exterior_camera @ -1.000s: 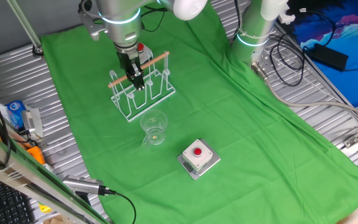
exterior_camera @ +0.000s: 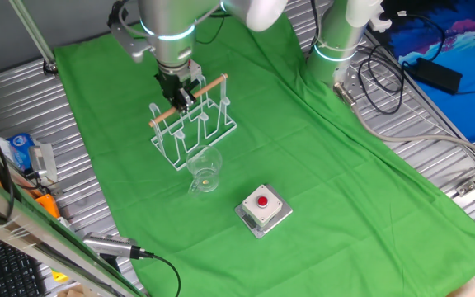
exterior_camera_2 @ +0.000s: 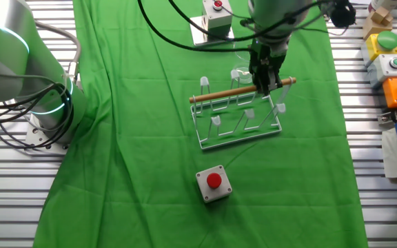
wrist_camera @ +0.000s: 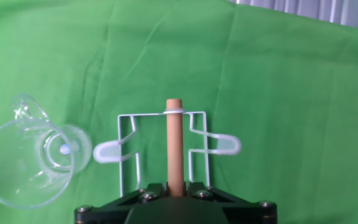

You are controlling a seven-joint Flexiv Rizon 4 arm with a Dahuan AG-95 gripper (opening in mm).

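Note:
A white wire rack [exterior_camera: 180, 148] with a round wooden bar [exterior_camera: 209, 87] along its top stands on the green cloth. My gripper [exterior_camera: 185, 101] is at that bar, its fingers [wrist_camera: 149, 195] close against both sides of the wood, and looks shut on it. From the wrist view, the bar [wrist_camera: 174, 143] runs straight out from between the fingers, with the rack's white-tipped prongs [wrist_camera: 227, 145] on either side. Whether the rack's base is clear of the cloth cannot be told. A clear glass mug [exterior_camera: 205, 169] is beside the rack, apart from it; its handle [wrist_camera: 30, 109] shows in the wrist view.
A red-button box [exterior_camera: 262, 206] on a metal plate sits beyond the mug. Another red-button box [exterior_camera_2: 214, 184] lies on the rack's other side. Black cables [exterior_camera_2: 185, 43] hang near the arm. Much of the green cloth [exterior_camera: 369, 223] is bare.
Over the last second my gripper and the rack have shifted together slightly, the rack coming nearer the mug and turning a little. The mug and the nearer button box have stayed put.

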